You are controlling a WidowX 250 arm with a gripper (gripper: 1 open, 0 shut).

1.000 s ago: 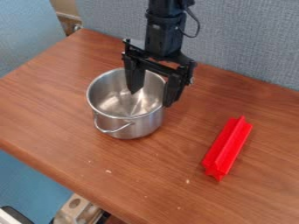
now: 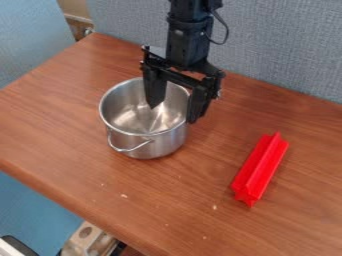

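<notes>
A steel pot (image 2: 139,133) with a wire handle stands on the wooden table, left of centre. My black gripper (image 2: 174,98) hangs over it from above, its fingers spread wide, one reaching down over the pot's inside and the other at the pot's right rim. Whether that right finger touches the rim I cannot tell, and nothing shows held between them. A red bundle or bar (image 2: 259,168) lies on the table to the right.
The wooden table (image 2: 80,100) is clear at the left and in front. A grey padded wall (image 2: 281,50) runs along the back. A blue surface lies beyond the left front edge.
</notes>
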